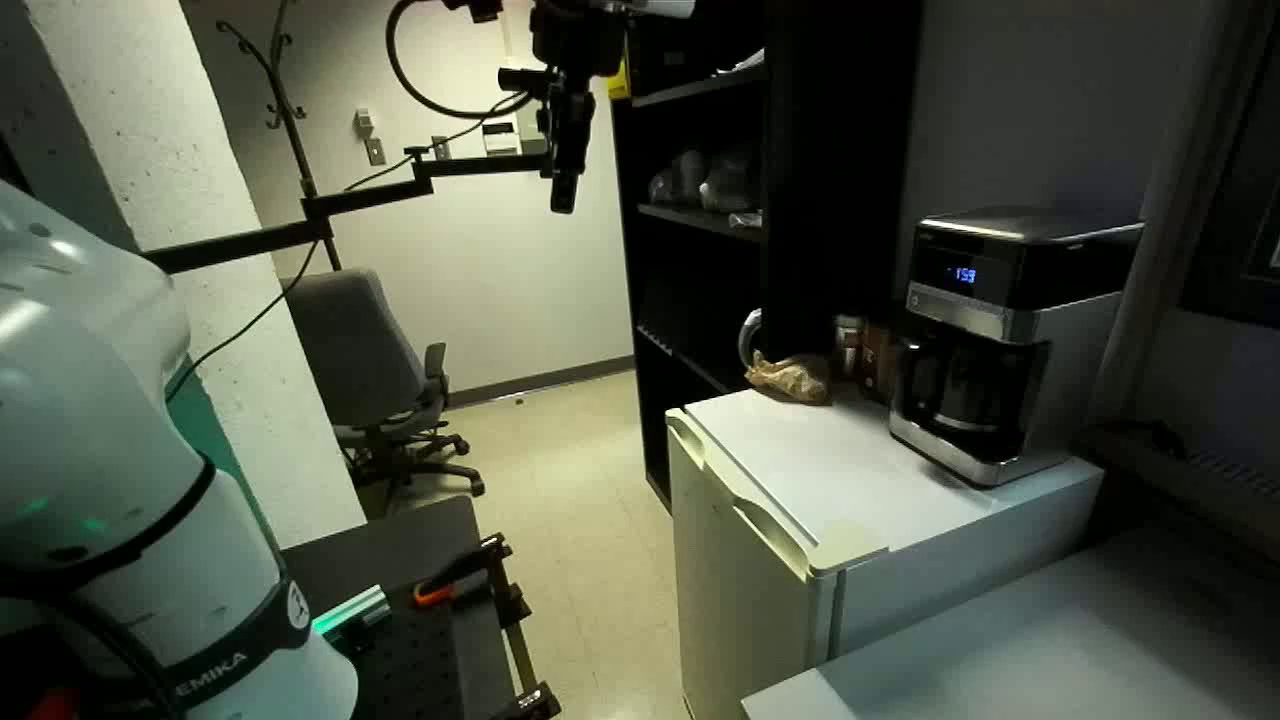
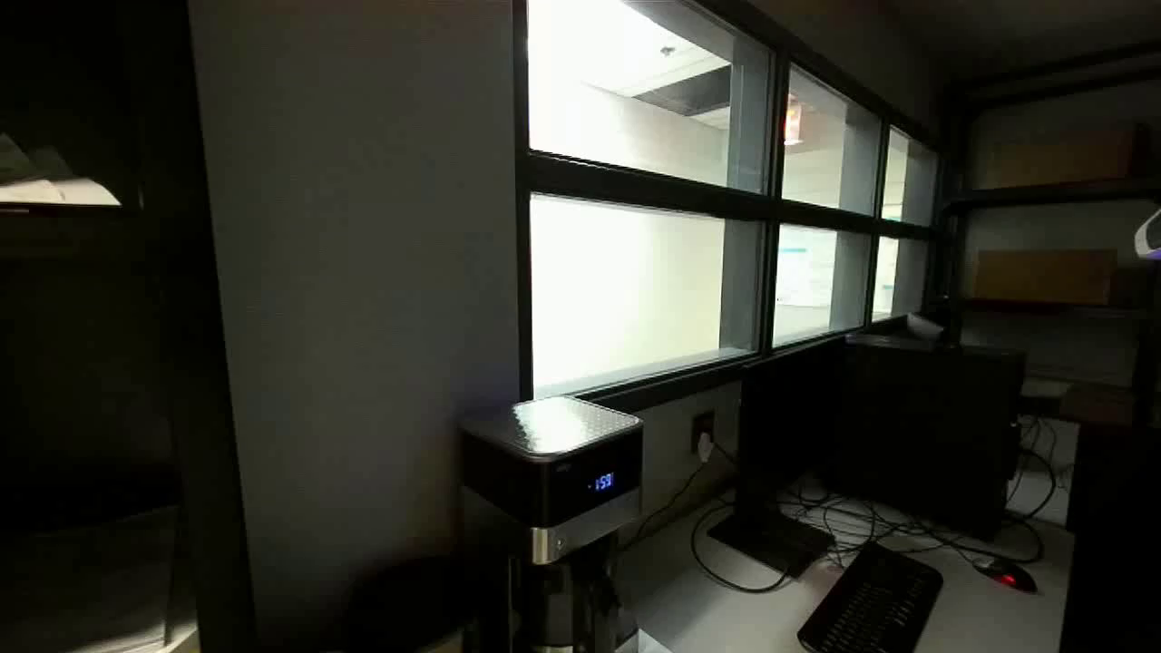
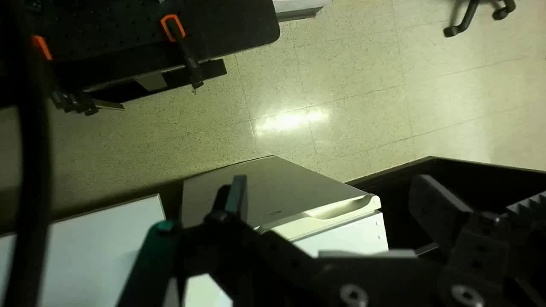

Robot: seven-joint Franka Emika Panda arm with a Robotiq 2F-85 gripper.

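Note:
My gripper stands open in the wrist view, its two fingers spread wide with nothing between them. In exterior view 1 the gripper (image 1: pixel 564 198) hangs high at the top, pointing down, well above the floor. Below and to its right is a small white fridge (image 1: pixel 768 480) with a recessed handle along its top front edge. On its top stand a black and steel coffee maker (image 1: pixel 1020 360), its glass carafe inside, and a crumpled brown bag (image 1: pixel 792 378). Only the coffee maker (image 2: pixel 555 468) of these shows clearly in exterior view 2; the gripper is outside that view.
A dark shelf unit (image 1: pixel 702 96) rises behind the fridge. A white table (image 1: pixel 1020 648) adjoins it in front. The black bench (image 1: pixel 444 528) carries orange-handled clamps. Between bench and fridge the floor (image 1: pixel 600 540) is clear. An office chair (image 1: pixel 360 348) stands at the back.

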